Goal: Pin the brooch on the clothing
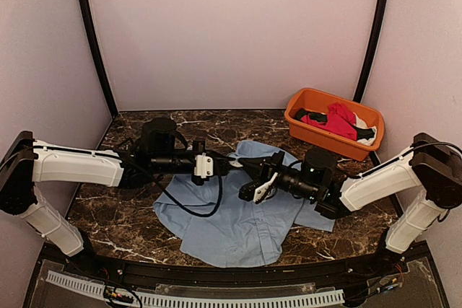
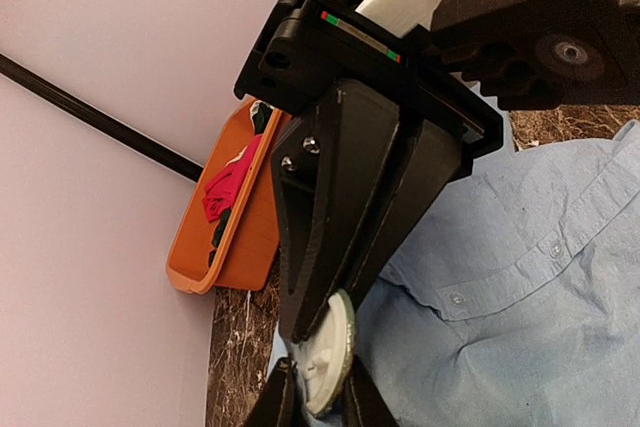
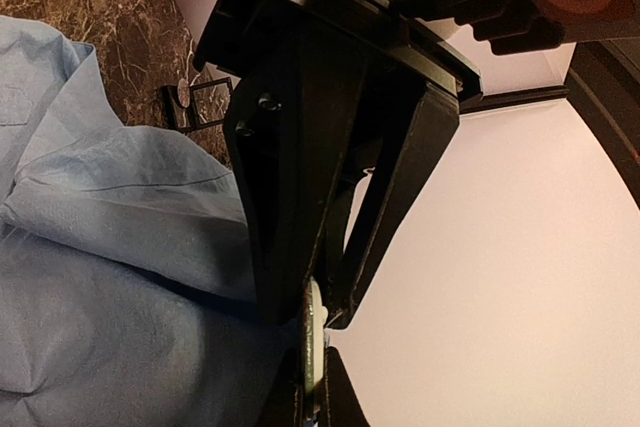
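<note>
A pale, thin disc-shaped brooch (image 1: 235,163) is held up over the light blue shirt (image 1: 231,225), between the two grippers. My right gripper is shut on it, and in the right wrist view the brooch (image 3: 314,332) appears edge-on. From the other side reaches my left gripper, part open, its fingertips standing apart on either side of the brooch (image 2: 328,359). Whether these touch it is hard to tell. The pin on the brooch cannot be made out. The shirt (image 2: 500,297) lies spread below, its buttoned placket showing in the left wrist view.
An orange bin (image 1: 336,142) with red, black and white cloth inside stands at the back right. Bare dark marble table (image 1: 123,221) shows to the left of the shirt. Pale walls close in the sides and back.
</note>
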